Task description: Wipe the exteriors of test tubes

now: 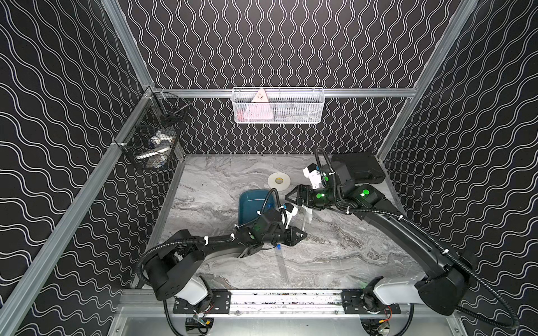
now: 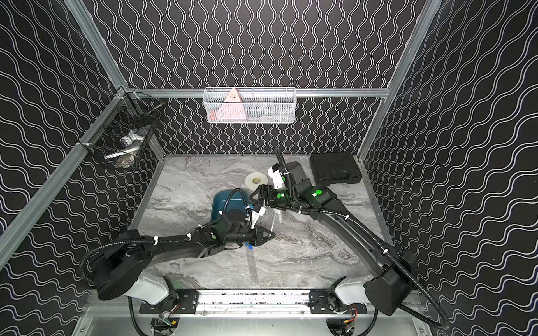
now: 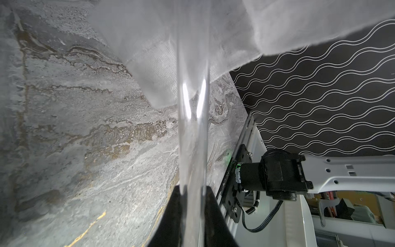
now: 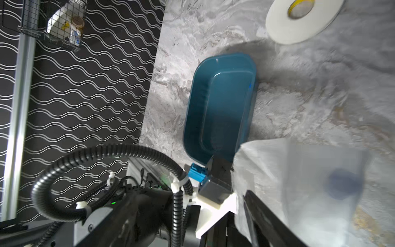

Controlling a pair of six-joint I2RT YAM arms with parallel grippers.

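My left gripper (image 1: 298, 235) is shut on a clear test tube (image 3: 191, 119), held pointing upward in the middle of the table. Above it, my right gripper (image 1: 291, 198) hangs with a thin white wipe at its fingers, draped beside and behind the tube's upper part in the left wrist view; whether they touch, and how far the right fingers stand apart, is hard to tell. A second tube with a blue cap (image 1: 278, 246) lies on the table under my left arm.
A teal bin (image 4: 218, 107) stands left of the grippers, a white tape roll (image 1: 279, 176) behind it. A black case (image 1: 356, 167) lies at the back right. Wire baskets hang on the left and back walls. The table's front right is clear.
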